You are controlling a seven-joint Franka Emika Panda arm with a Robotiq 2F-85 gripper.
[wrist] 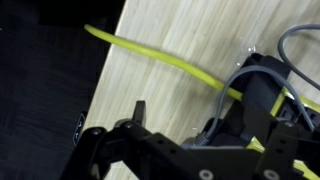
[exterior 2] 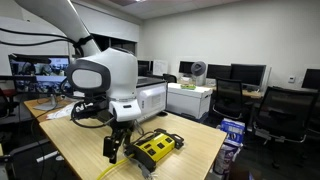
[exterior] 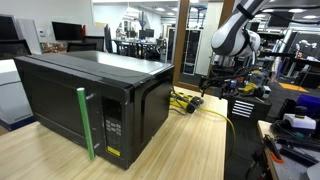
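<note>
My gripper is open, with nothing between its fingers. In the wrist view it hangs above the wooden tabletop near its edge. A yellow cable (wrist: 165, 59) crosses the table ahead of the fingers. To the right lies a black-and-yellow device (wrist: 262, 92) with a grey cord, partly hidden by the gripper. The second exterior view shows this yellow device (exterior 2: 157, 148) on the table, with my gripper (exterior 2: 111, 150) to its left. A black microwave (exterior: 75, 100) fills the left of the first exterior view, a green strip (exterior: 86, 124) along its front.
The front of the wooden table (exterior: 185, 150) is clear. Its yellow cable (exterior: 228, 118) runs over the right edge. Office chairs (exterior 2: 281, 118) and a blue-and-white package (exterior 2: 232, 130) stand beyond the table in the second exterior view.
</note>
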